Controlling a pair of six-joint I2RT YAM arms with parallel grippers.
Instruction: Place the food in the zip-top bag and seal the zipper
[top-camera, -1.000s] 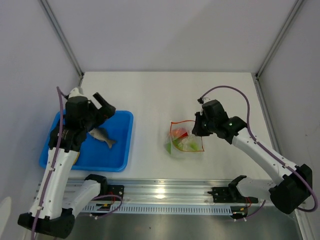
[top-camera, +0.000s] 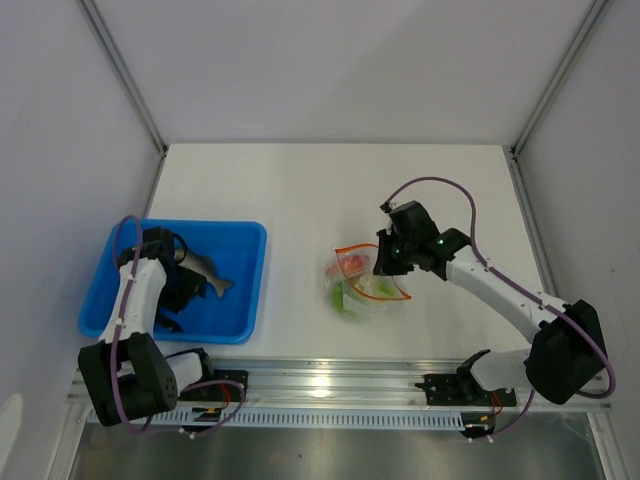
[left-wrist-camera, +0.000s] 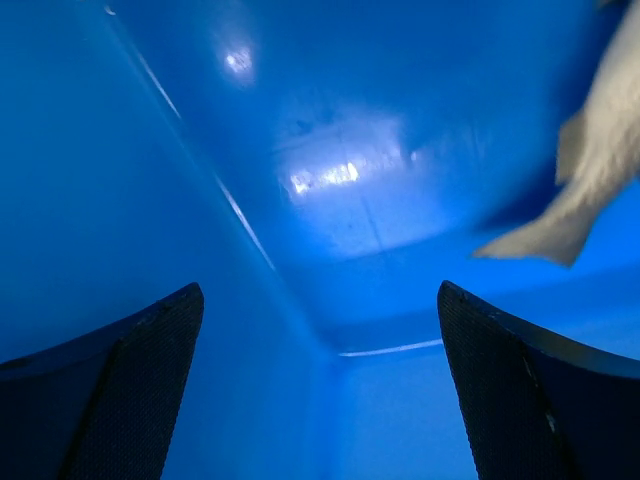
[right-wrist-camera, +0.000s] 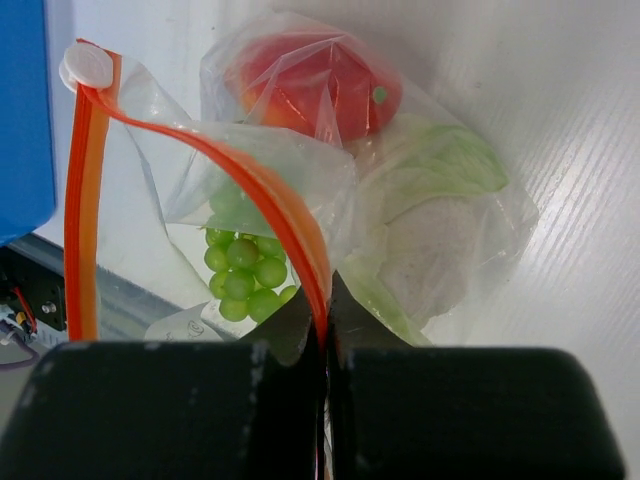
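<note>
A clear zip top bag (top-camera: 351, 276) with an orange zipper rim sits on the table. My right gripper is shut on the orange rim (right-wrist-camera: 290, 215). Through the bag's film show a red fruit or vegetable (right-wrist-camera: 320, 85), green grapes (right-wrist-camera: 245, 272), a pale green leaf (right-wrist-camera: 445, 160) and a pale rounded item (right-wrist-camera: 430, 250). Left of the bag, my left gripper hangs inside the blue bin, open and empty, facing a corner. A grey fish (left-wrist-camera: 605, 140) lies on the bin floor, to the right of the fingers and apart from them.
The blue bin (top-camera: 235, 325) has raised walls and stands at the table's left; part of its inside is hidden by the left arm. Bare table (top-camera: 300, 200) lies between bin and bag and behind both. A metal rail (top-camera: 320, 380) runs along the front.
My left gripper has come down into the bin and shifted toward its front. The right gripper has moved slightly left with the bag's rim, whose mouth now leans differently.
</note>
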